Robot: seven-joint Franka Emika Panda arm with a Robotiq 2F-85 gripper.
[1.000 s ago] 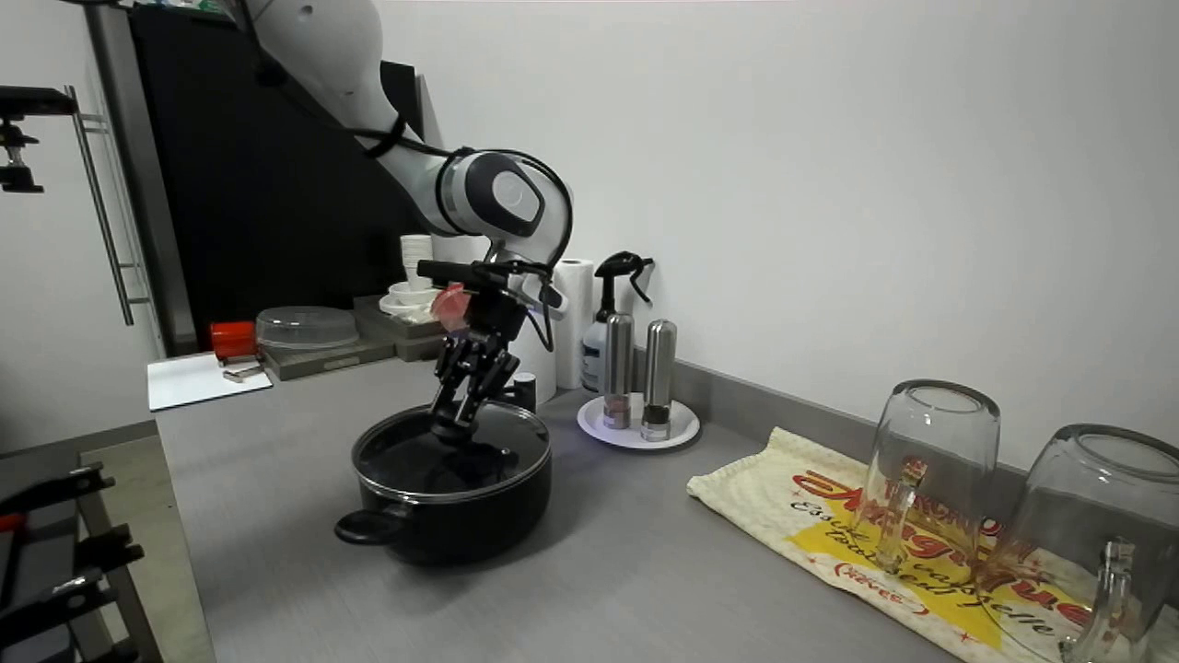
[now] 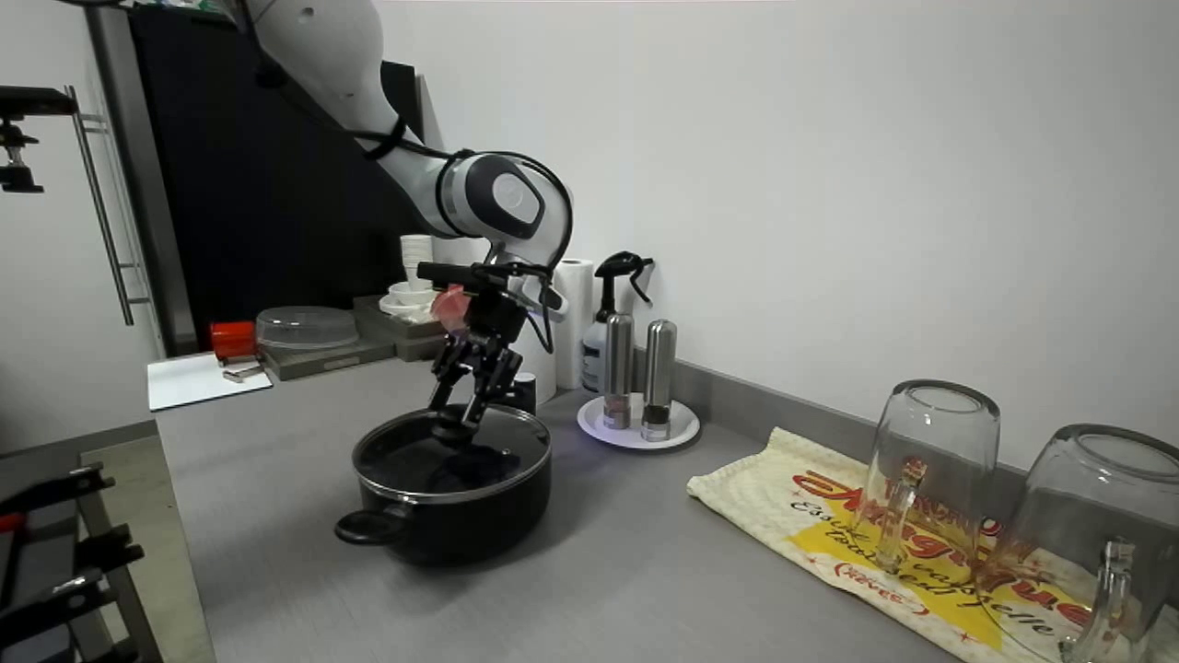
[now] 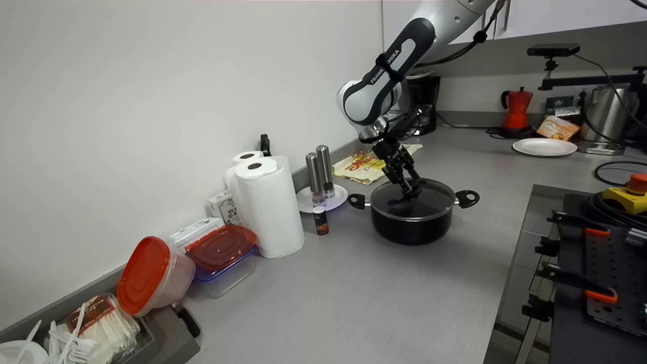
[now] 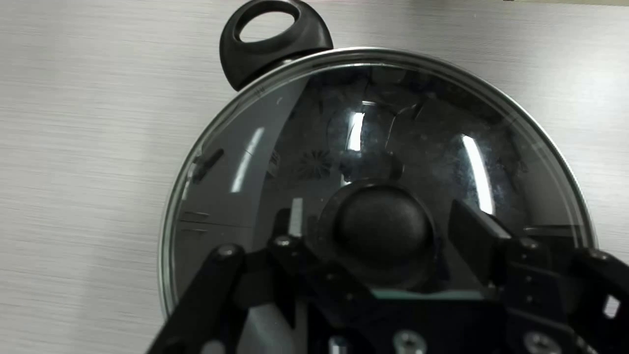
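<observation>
A black two-handled pot (image 2: 475, 525) stands on the grey counter, its glass lid (image 3: 433, 199) resting on top. In the wrist view the lid's round black knob (image 4: 382, 227) lies between my gripper's two fingers, with a gap on either side. My gripper is open around the knob; one fingertip (image 4: 474, 233) shows to its right and the other to its left. From the side, the gripper (image 2: 459, 429) reaches down to the lid at a tilt.
Behind the pot, a white plate (image 2: 680, 435) carries two metal-topped grinders. Paper towel rolls (image 3: 270, 212) and plastic containers (image 3: 221, 248) line the wall. A yellow-printed cloth (image 2: 840, 541) lies under two upturned glass jugs (image 2: 931, 475). The counter's front is clear.
The gripper's fingers have spread apart, so the knob now shows between them. The arm and pot look unmoved.
</observation>
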